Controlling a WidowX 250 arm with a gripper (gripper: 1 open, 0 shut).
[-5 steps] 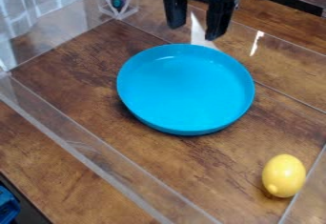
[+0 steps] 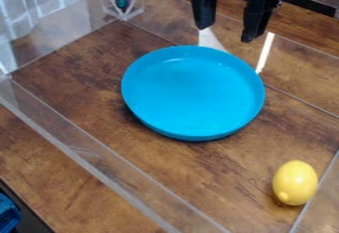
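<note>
My black gripper (image 2: pixel 228 19) hangs open at the top, behind and above a blue plate (image 2: pixel 192 93), with nothing seen between its fingers. The plate lies on the wooden table in the middle. A yellow lemon-like object (image 2: pixel 295 182) lies at the lower right. Behind the plate, below my gripper, a white shape (image 2: pixel 212 39) is partly visible.
Clear plastic walls run along the left and bottom. A small purple and green object (image 2: pixel 122 1) sits in the upper-left corner. A blue item (image 2: pixel 11 215) is at the lower-left edge. Bare wood (image 2: pixel 66 78) lies left of the plate.
My gripper has shifted to the right along the top over the last second. The plate and yellow object have not moved.
</note>
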